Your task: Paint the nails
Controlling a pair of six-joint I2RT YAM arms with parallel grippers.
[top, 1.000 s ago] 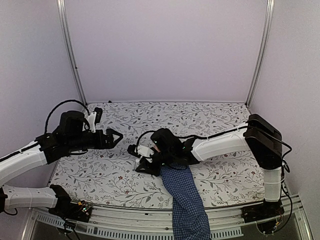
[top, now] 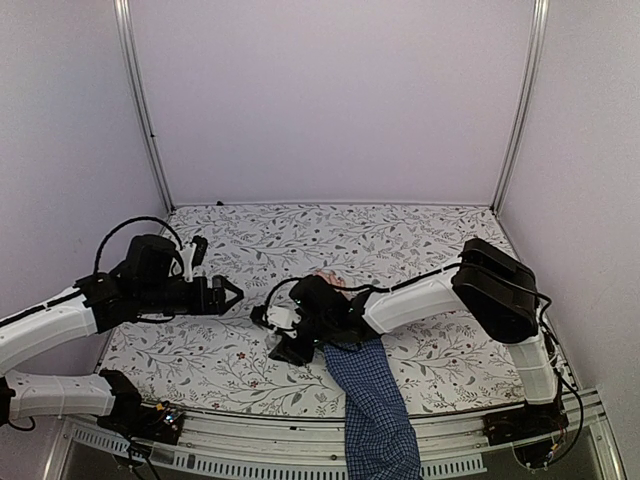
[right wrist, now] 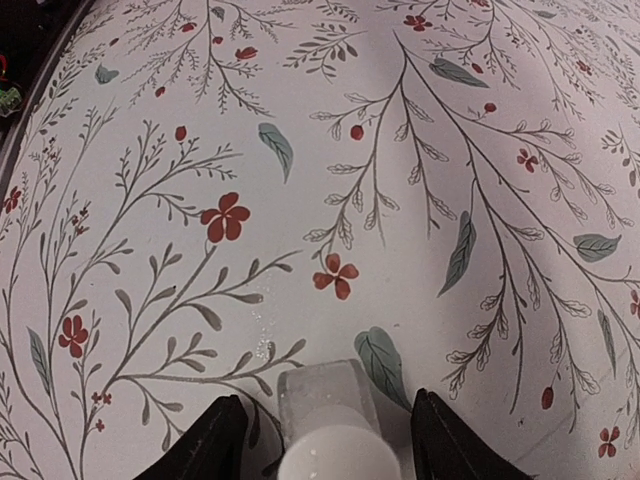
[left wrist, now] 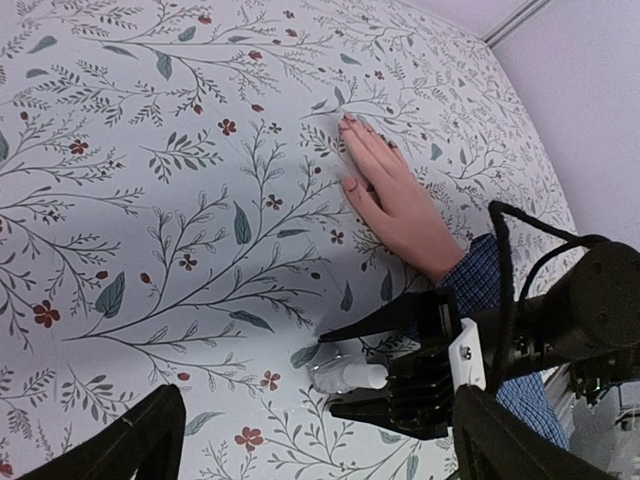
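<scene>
A small clear nail polish bottle with a white cap (left wrist: 365, 376) is at the tabletop, its glass end (right wrist: 322, 388) away from my right wrist camera; whether it is upright cannot be told. My right gripper is open around it, with a gap on both sides. A model hand (left wrist: 405, 220) rests palm down beyond that gripper, fingers spread flat and nails reddish; its cuff is blue checked cloth (top: 370, 385). Over the left part of the table my left gripper (top: 238, 297) is open and empty, its dark fingers (left wrist: 140, 440) framing the left wrist view.
The white tabletop (left wrist: 100, 300) carries a printed leaf and flower pattern. Pale walls (top: 330, 110) close off the back and sides. A metal rail (top: 230, 430) runs along the front edge. The back and left of the table are free.
The right gripper came down. The model hand stayed put.
</scene>
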